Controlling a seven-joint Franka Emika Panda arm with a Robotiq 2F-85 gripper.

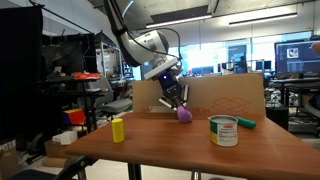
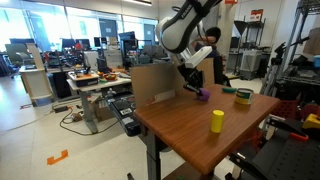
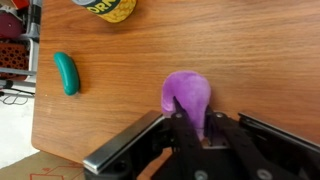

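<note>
A purple, rounded object [image 1: 184, 115] is at the middle of the brown table [image 1: 150, 152], and my gripper [image 1: 180, 103] comes down to it from above. Seen from the wrist, the same purple object [image 3: 186, 92] shows between and beyond the dark fingers, which are shut on its near part. Its lower end is at or close to the tabletop; whether it touches cannot be made out. From the other side, the purple object [image 2: 203, 95] shows beneath the arm.
An opened can [image 1: 223, 131] stands to the right and a yellow cylinder [image 1: 118, 130] to the left. A green object [image 3: 67, 73] lies near the table's edge. Cardboard [image 1: 230, 95] stands behind the table. The front middle is bare.
</note>
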